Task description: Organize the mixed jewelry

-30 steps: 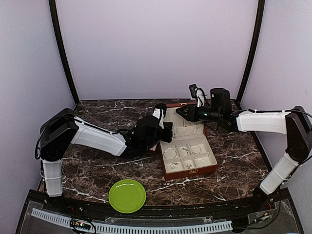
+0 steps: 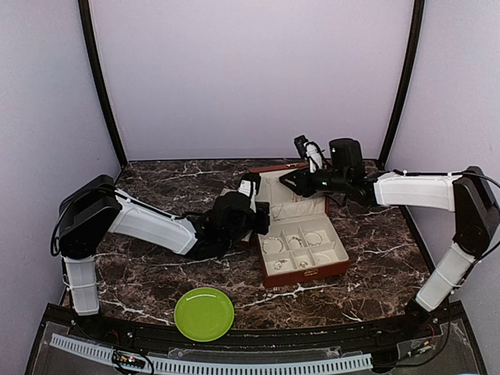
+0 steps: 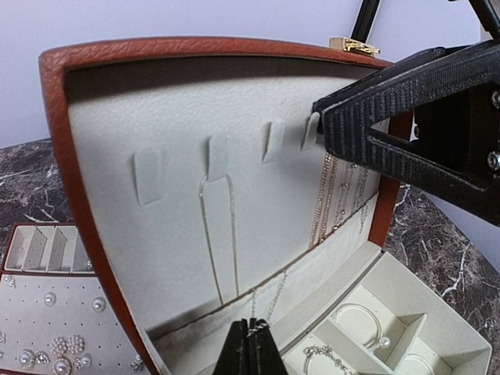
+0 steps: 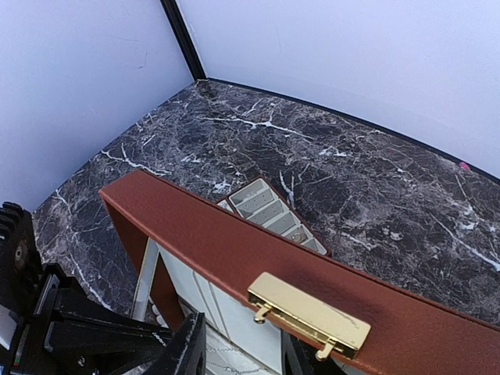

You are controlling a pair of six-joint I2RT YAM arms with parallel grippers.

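Note:
A silver necklace [image 3: 205, 219] hangs from the second hook inside the raised lid [image 3: 266, 94] of the brown jewelry box [image 2: 308, 275]. Thin chain also runs from the lid's lower pocket to the tips of my left gripper, which is shut; the strands meet at its fingertips. Across the lid's upper edge, beside the gold clasp [image 4: 308, 312], my right gripper is open. Seen from the left wrist, one of its fingers [image 3: 391, 109] overlaps the rightmost hook. Several other chains [image 3: 336, 195] hang on the lid's right side.
White compartments [image 2: 293, 242] in the box hold bracelets and small pieces. Left of the lid, an earring tray [image 3: 47, 308] lies partly hidden. A green plate [image 2: 204, 314] rests near the front edge, with bare marble around it.
My left gripper has shifted slightly left. The right arm has moved a little to the left too, staying by the top of the lid. The box and plate have not moved.

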